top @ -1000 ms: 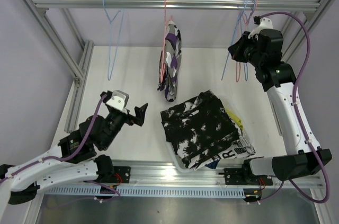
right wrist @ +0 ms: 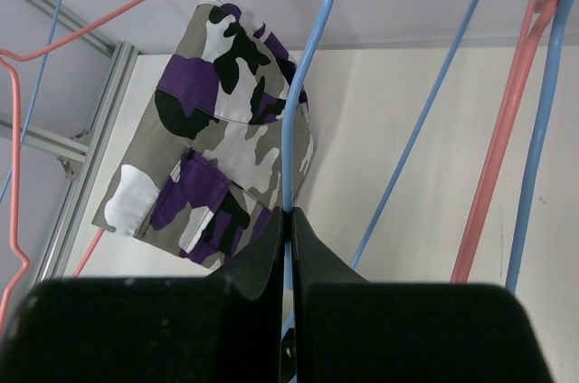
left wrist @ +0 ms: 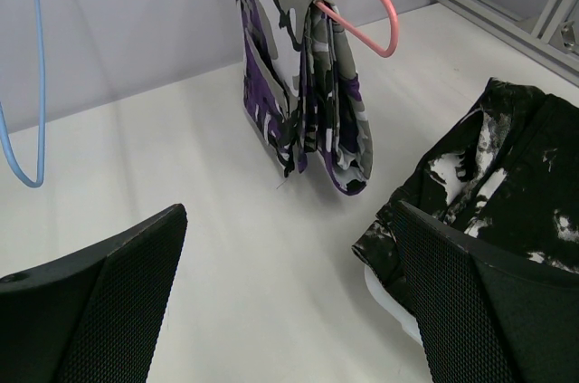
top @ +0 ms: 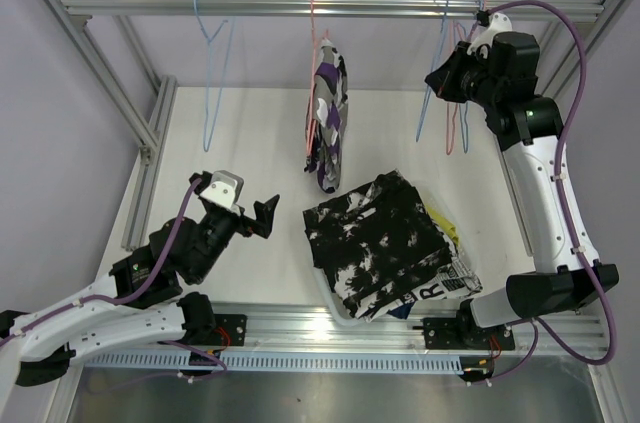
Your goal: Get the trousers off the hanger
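Note:
Camouflage trousers in grey, purple, black and white hang on a pink hanger at the middle of the rail; the left wrist view shows them draped over the hanger's bar. My left gripper stands open, low at the left, below and left of the trousers. My right gripper is shut, up at the right among the empty hangers. In the right wrist view a blue hanger wire runs at its fingertips; whether it is between or behind them I cannot tell.
Empty blue and pink hangers hang at both sides of the rail. A pile of black-and-white clothes lies in a tray at lower right, with yellow cloth beside it. The left of the white floor is clear.
My right gripper has shifted slightly left and up from a second ago, with the hangers near it. The trousers have swung a little. The left arm is still.

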